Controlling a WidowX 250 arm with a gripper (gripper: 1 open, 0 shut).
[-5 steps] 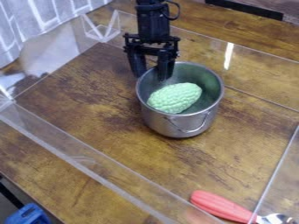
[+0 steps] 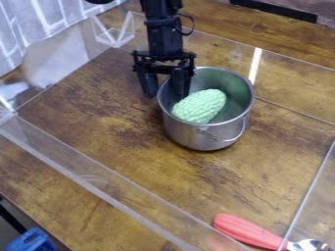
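Observation:
A metal pot (image 2: 207,131) stands on the wooden table right of centre, holding a pale green textured corn-like object (image 2: 199,106). My dark gripper (image 2: 167,81) hangs over the pot's back-left rim, its fingers low beside and partly over that rim. I cannot tell whether it is open or shut, or whether it touches the pot.
A red-handled utensil (image 2: 260,232) lies at the front right. A blue object (image 2: 29,240) sits at the bottom-left corner. Clear plastic edges border the wooden surface. The table left of the pot is clear.
My gripper has come lower and nearer the camera over the pot's left rim. The green object has slightly shifted and turned along with the pot.

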